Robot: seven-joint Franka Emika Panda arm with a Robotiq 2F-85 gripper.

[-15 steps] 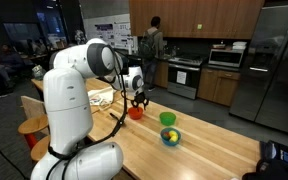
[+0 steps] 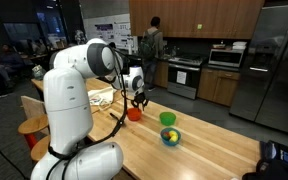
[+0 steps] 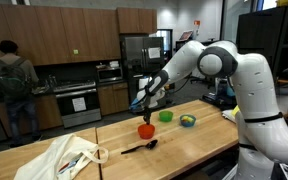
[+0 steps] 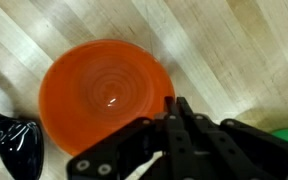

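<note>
An orange-red bowl (image 4: 106, 88) fills the left of the wrist view, with nothing seen inside. It sits on the wooden table; the same bowl (image 2: 134, 115) shows below the arm's end in exterior view 1. My gripper has its fingertips at the bowl's right rim in the wrist view. From the side, the gripper (image 3: 147, 118) hangs just over the bowl (image 3: 146, 132). The fingers look close together, and whether the rim lies between them is hard to tell.
A black spoon-like utensil (image 4: 20, 147) lies beside the bowl. A green bowl (image 2: 167, 118) and a blue bowl (image 2: 170, 138) with yellow items stand nearby. White cloth (image 3: 68, 154) covers one side of the table. Bare tabletop (image 2: 214, 150) extends beyond the blue bowl.
</note>
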